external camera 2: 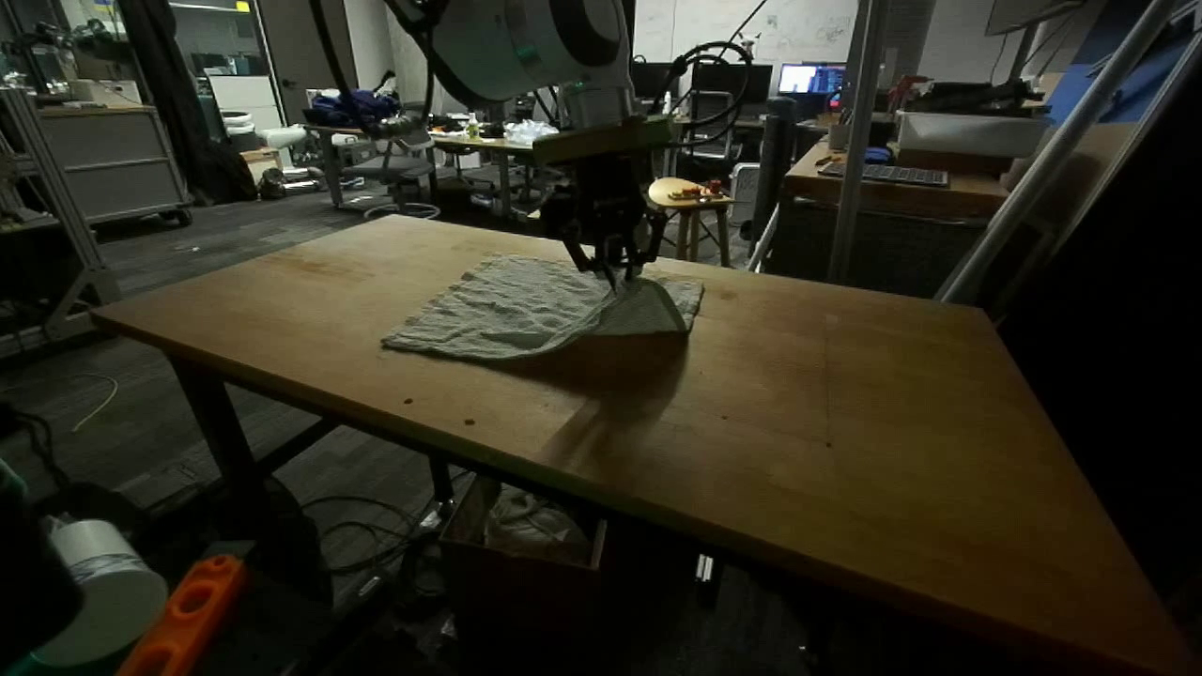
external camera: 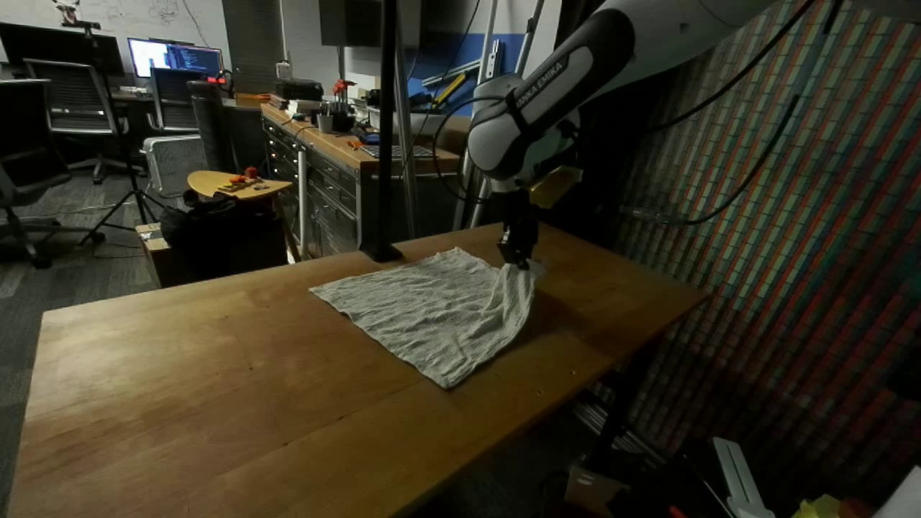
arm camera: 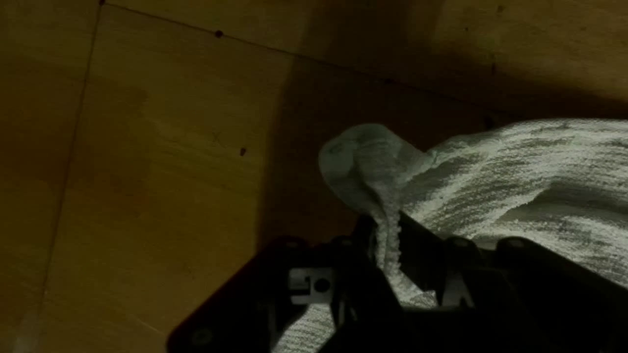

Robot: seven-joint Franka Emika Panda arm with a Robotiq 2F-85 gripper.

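Observation:
A grey-white cloth [external camera: 423, 306] is spread on the wooden table, mostly flat with wrinkles. One of its corners is raised, and my gripper [external camera: 518, 262] is shut on it. In exterior view 2 the cloth [external camera 2: 507, 310] arches up off the wood toward the gripper [external camera 2: 617, 284]. Seen from the wrist, a fold of cloth [arm camera: 388, 241] runs between the dark fingers, and a loose tip of it pokes out past them. Dim light hides the details of the fingertips in the exterior views.
Bare wooden table [external camera: 190, 388] stretches to the left and front of the cloth. A black post [external camera: 380, 173] stands at the table's back edge, close to the cloth's far side.

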